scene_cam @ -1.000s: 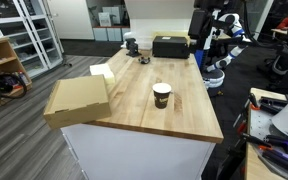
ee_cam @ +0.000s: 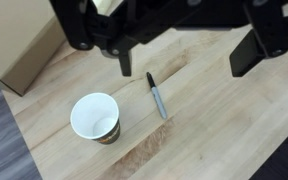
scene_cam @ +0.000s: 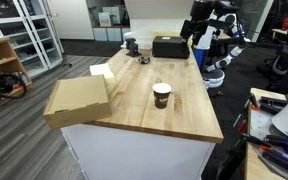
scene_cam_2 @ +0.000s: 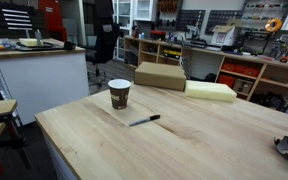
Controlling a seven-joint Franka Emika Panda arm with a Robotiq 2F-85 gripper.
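A paper cup with a white inside and dark, patterned outside (scene_cam_2: 119, 95) stands upright on the wooden table (scene_cam: 134, 105). Beside it a marker with a grey barrel and black cap (scene_cam_2: 144, 120) lies flat. In the wrist view my gripper is open, its two dark fingers (ee_cam: 124, 62) wide apart and nothing between them. Below them in that view appear the marker (ee_cam: 158, 97) and, lower left, the empty-looking cup (ee_cam: 96, 118). Exterior view 1 has the gripper (scene_cam: 192, 32) raised above the table's right side. It is out of sight in exterior view 2.
A brown cardboard box (scene_cam: 77, 101) sits at the table's left edge, with a pale yellow block (scene_cam_2: 210, 91) close by. Dark metal items (scene_cam: 144, 59) and a black case (scene_cam: 170, 47) are toward the far end. Bare wood surrounds the marker.
The gripper has shifted a little to the left in exterior view 1. Cup, box and the table's other things have stayed put.
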